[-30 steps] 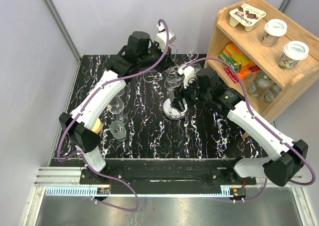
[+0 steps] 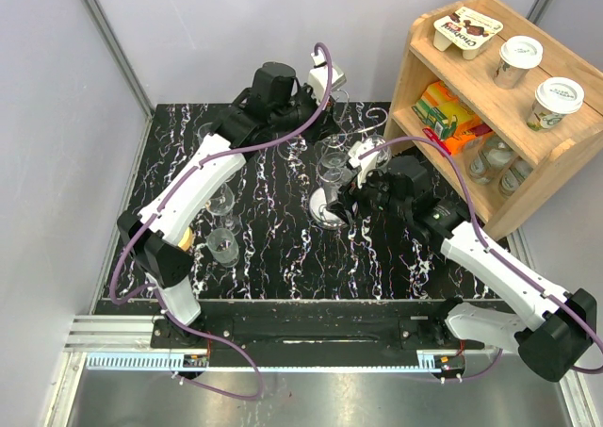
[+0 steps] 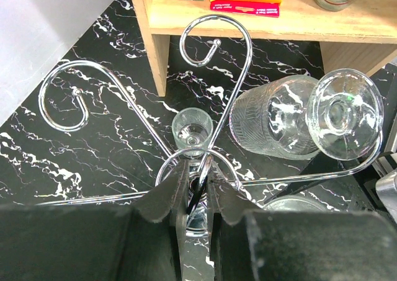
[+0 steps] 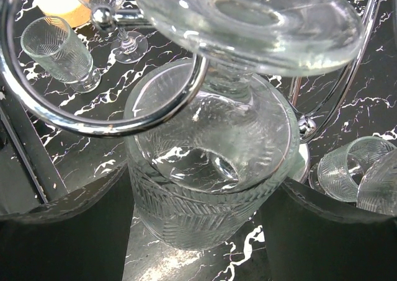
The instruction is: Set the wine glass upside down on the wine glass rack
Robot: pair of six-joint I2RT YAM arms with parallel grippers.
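Note:
My left gripper is shut on the chrome wine glass rack point(image 3: 234, 98), at the junction of its curled arms. My right gripper is shut on the bowl of an upturned wine glass point(image 4: 198, 213), whose base point(image 4: 254, 20) faces up inside a curled hook in the right wrist view. In the left wrist view the other glass point(image 3: 273, 113) lies along the rack's right arm with its foot point(image 3: 344, 113) over the wire. The rack's white round base point(image 2: 320, 210) stands in the middle of the counter.
Several glasses point(image 2: 223, 245) stand on the left of the black marble counter point(image 2: 273, 267), near a yellow round item point(image 4: 65, 2). A wooden shelf point(image 2: 509, 106) with cups, boxes and jars fills the back right. The front middle of the counter is clear.
The right arm has moved to the right with the glass in its gripper. The left arm and the top of the rack have shifted slightly rightward.

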